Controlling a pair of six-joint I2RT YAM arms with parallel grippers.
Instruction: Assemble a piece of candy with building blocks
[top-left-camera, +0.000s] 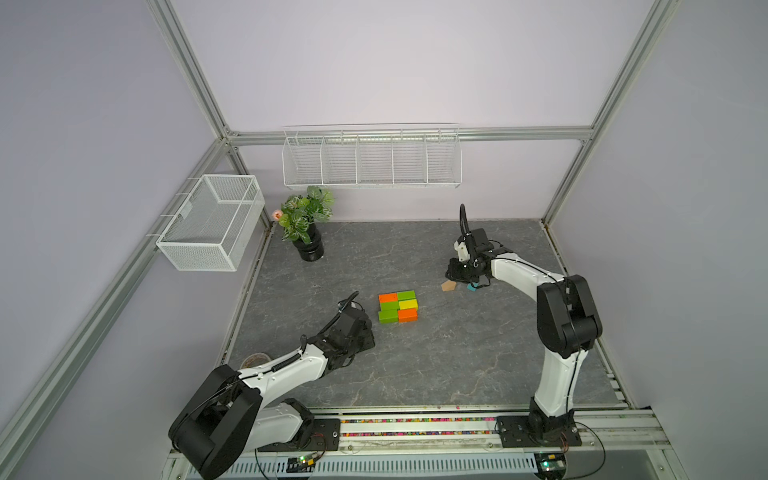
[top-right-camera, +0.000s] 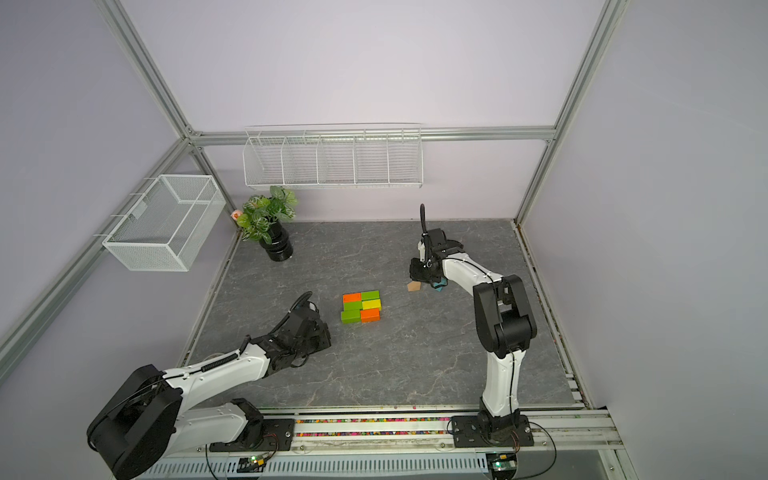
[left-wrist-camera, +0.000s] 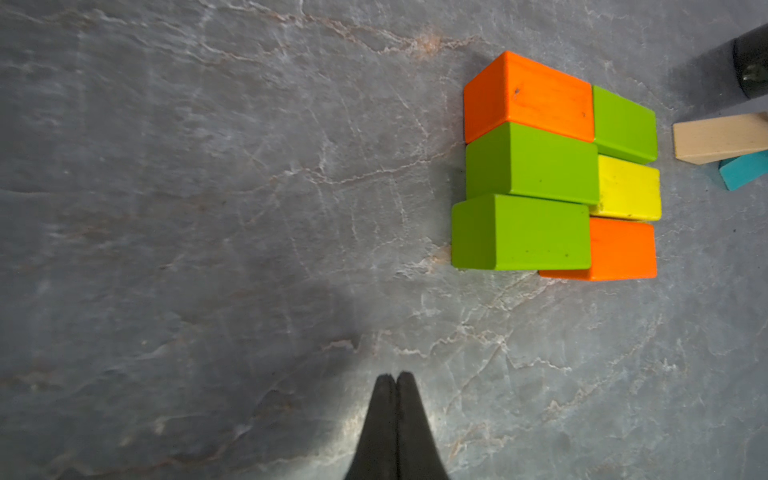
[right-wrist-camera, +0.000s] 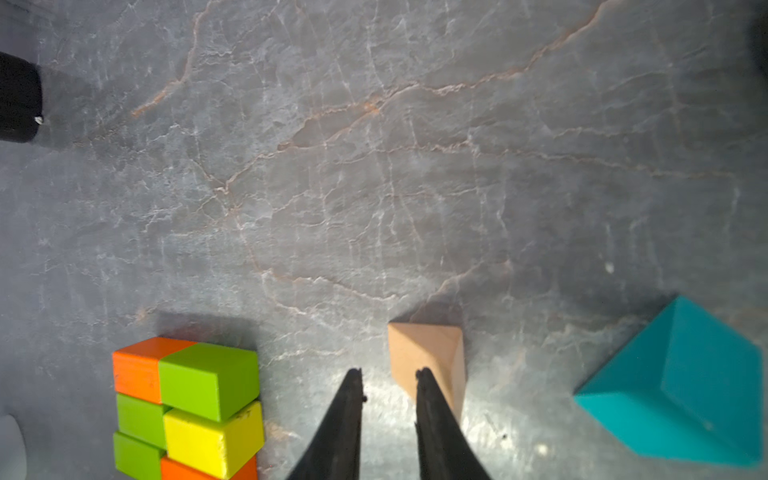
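Observation:
Orange, green and yellow blocks (top-left-camera: 397, 307) form a grouped rectangle in the middle of the table. To their right lie a tan wedge (right-wrist-camera: 416, 352) and a cyan triangular block (right-wrist-camera: 672, 392). My right gripper hovers low over the tan wedge, its fingers part open with nothing seen held between them. My left gripper is shut with nothing showing between its fingertips, left of and in front of the grouped blocks, above bare table.
A potted plant (top-left-camera: 306, 216) stands at the back left. Wire baskets (top-left-camera: 209, 216) hang on the left and back walls. The table's back centre and front right are clear.

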